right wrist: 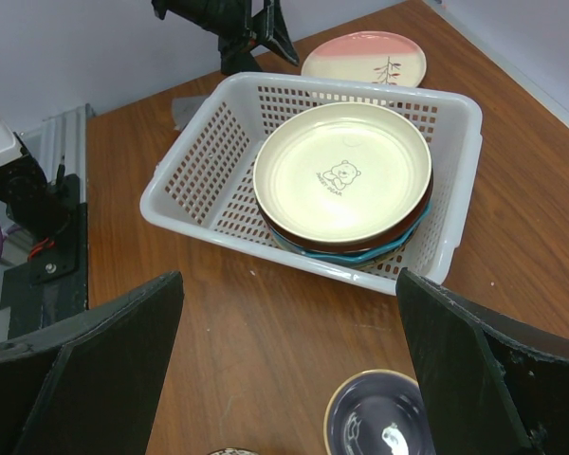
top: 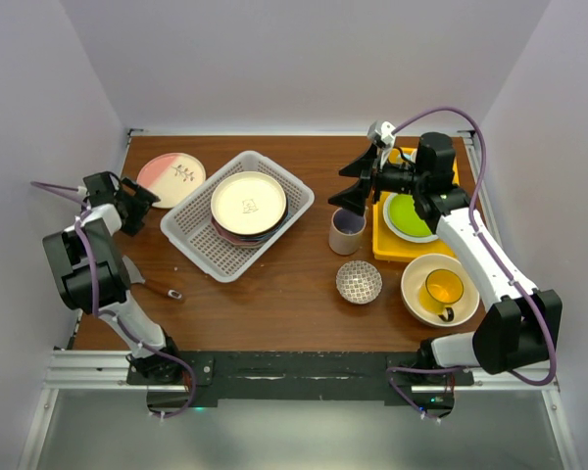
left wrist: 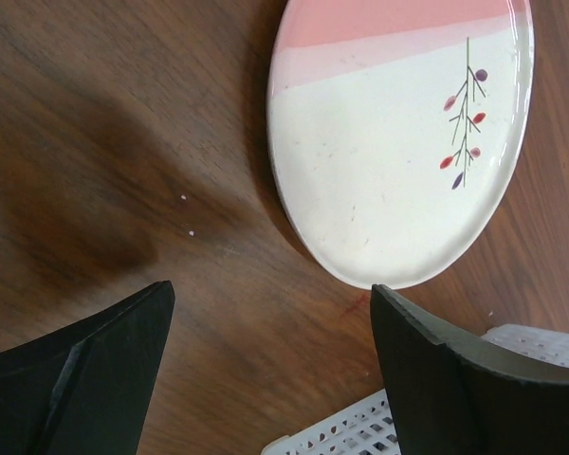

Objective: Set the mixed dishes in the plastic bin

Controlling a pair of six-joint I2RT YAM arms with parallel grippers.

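A pink and white oval plate [top: 172, 180] with a sprig design lies flat on the table at the back left. My left gripper [top: 144, 211] is beside its near left edge; in the left wrist view, the fingers [left wrist: 95, 370] stand apart with only table between them. Inside the white plastic bin [top: 198, 251] are stacked plates, a cream plate [top: 249, 204] with a bear print on top. My right gripper [top: 339, 187] is open and empty, above and behind a lilac cup [top: 347, 233]. A patterned small bowl [top: 359, 282] sits in front of that cup.
At right, a yellow tray [top: 391, 247] holds a green dish [top: 409, 215] on a white plate. A cream bowl [top: 417, 304] contains an amber mug [top: 443, 290]. A wooden-handled tool [top: 159, 289] lies front left. Table is bare between bin and cup.
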